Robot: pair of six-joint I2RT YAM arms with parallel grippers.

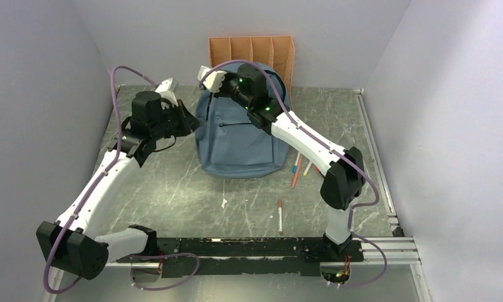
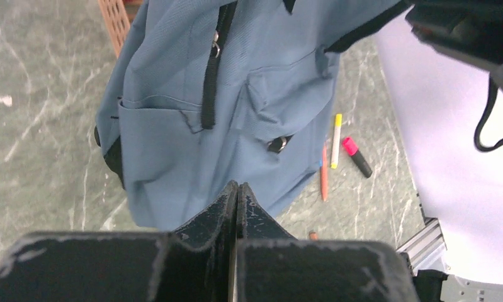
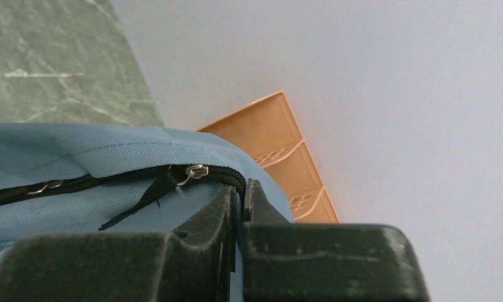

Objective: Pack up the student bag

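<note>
The blue-grey backpack point(image 1: 242, 148) fills the middle of the table, its upper part held near the organizer. My right gripper is shut on the fabric edge beside the zipper, just past the metal zipper slider point(image 3: 197, 171). In the left wrist view, the slider's black strap point(image 2: 209, 94) hangs loose against the bag. My left gripper is shut with nothing visible between its fingertips, away from that strap. From above, it stands at the bag's left side. Part of the right arm point(image 2: 469, 31) shows at upper right there. The bag's interior is hidden.
An orange compartment organizer point(image 1: 252, 47) stands against the back wall behind the bag. Right of the bag lie a yellow marker point(image 2: 336, 141), a pink-capped black marker point(image 2: 357, 156) and an orange one point(image 2: 324, 173). A red-and-white marker point(image 1: 280, 217) lies in front. The table's left side is clear.
</note>
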